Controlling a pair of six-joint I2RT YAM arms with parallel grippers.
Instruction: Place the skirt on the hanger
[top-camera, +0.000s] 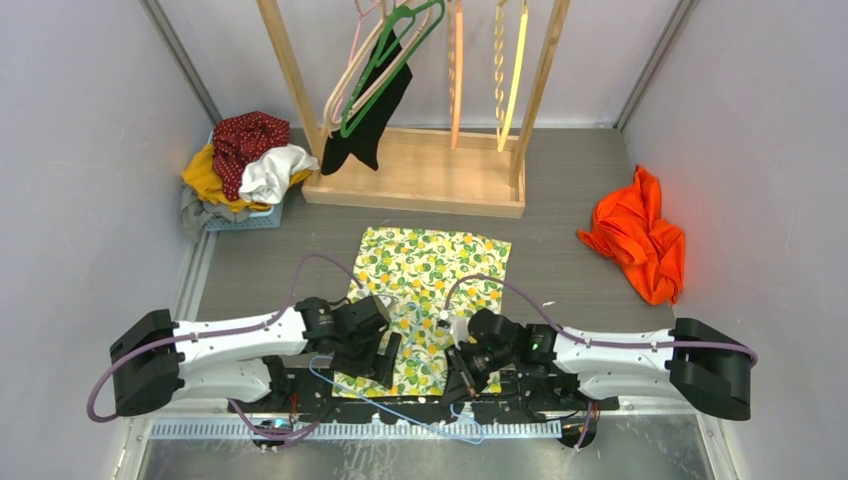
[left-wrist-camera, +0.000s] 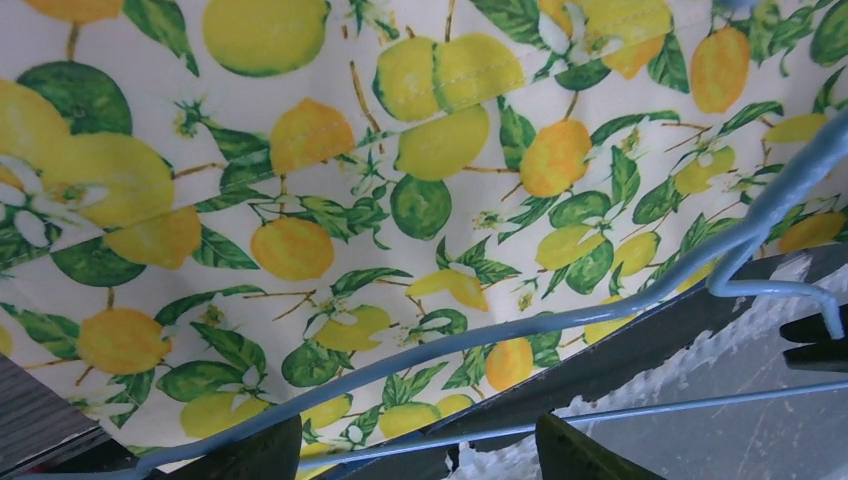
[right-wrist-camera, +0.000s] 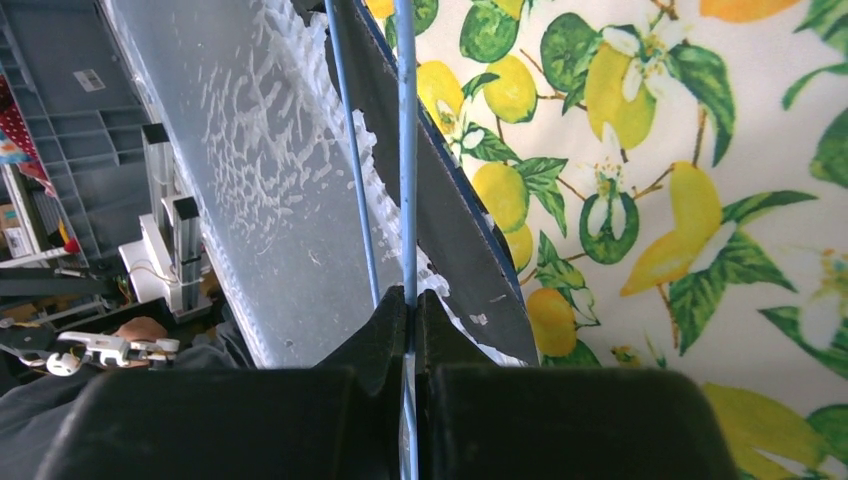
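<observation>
A white skirt with a lemon print (top-camera: 430, 255) lies flat on the grey floor below the rack. Over its near edge lies a thin light-blue hanger (top-camera: 395, 412), part on the skirt and part past it. My right gripper is shut on the blue hanger (right-wrist-camera: 408, 180), near its right corner. Above the skirt's near left part, my left gripper stands open. One bar of the hanger (left-wrist-camera: 480, 436) runs across the gap between its fingertips; another passes just beyond them. Contact with the left fingers cannot be told.
A wooden rack (top-camera: 420, 190) with several hangers and a black garment stands behind. At left, a blue basket (top-camera: 245, 218) is heaped with clothes. Orange cloth (top-camera: 640, 240) lies at right. Bare floor (top-camera: 560, 240) shows on both sides of the skirt.
</observation>
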